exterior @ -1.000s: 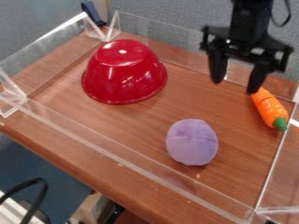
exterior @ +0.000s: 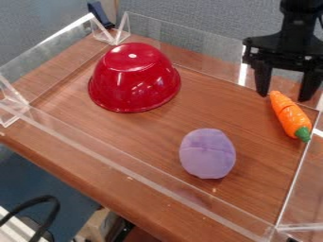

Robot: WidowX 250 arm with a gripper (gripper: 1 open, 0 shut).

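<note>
My black gripper [exterior: 282,77] hangs at the upper right, its two fingers apart and open, above and behind an orange toy carrot [exterior: 289,116] with a green tip lying on the wooden table. A purple ball-like object [exterior: 207,153] sits at the lower middle. An upturned red bowl [exterior: 134,76] rests at the upper left.
Clear plastic walls border the wooden table [exterior: 113,142]. Bare wood lies between the bowl and the purple object, and along the left. A black cable [exterior: 42,206] is at the lower left, off the table.
The gripper has moved right, from beside the carrot toward a place behind it. The bowl, carrot and purple object have stayed put.
</note>
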